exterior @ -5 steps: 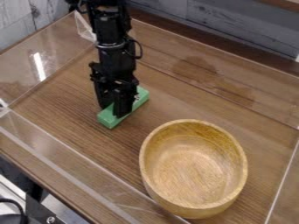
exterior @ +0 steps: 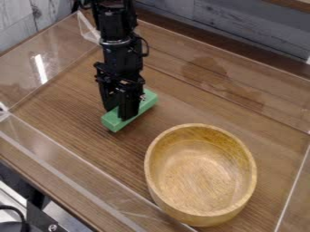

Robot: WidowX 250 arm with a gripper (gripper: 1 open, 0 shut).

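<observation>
The black gripper (exterior: 118, 98) hangs down from the top of the camera view, shut on a green block (exterior: 130, 116) in the upper left-centre of the wooden table. The block is a flat, elongated piece lying at a slant at table height; the gripper's fingers cover part of it, and whether it rests fully on the surface is hard to tell.
A large oval tan bowl (exterior: 200, 176) sits at the lower right, apart from the block. The wooden table (exterior: 230, 82) is clear to the right and left of the arm. Dark cables show at the lower left edge.
The gripper and green block have shifted slightly up the frame over the last second. The bowl stays in place.
</observation>
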